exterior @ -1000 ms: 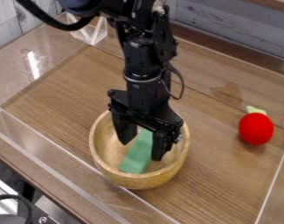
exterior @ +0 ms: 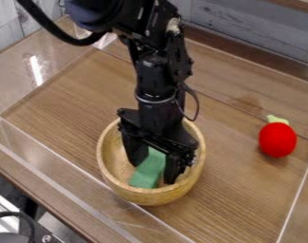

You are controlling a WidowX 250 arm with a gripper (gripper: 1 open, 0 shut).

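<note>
A black robot gripper (exterior: 153, 152) hangs from the top of the view down into a round tan bowl (exterior: 150, 195), its fingers apart over a green object (exterior: 147, 172) that lies inside. The gripper hides part of that object and the back of the bowl's interior.
A red tomato-like object (exterior: 278, 140) with a green top lies on the wooden table (exterior: 67, 104) to the right. A pale wall runs along the back, and a black cable is at the bottom left. The table's left part is clear.
The gripper has shifted slightly within the bowl, and more of it now covers the upper part of the green object. The bowl and red object look unmoved.
</note>
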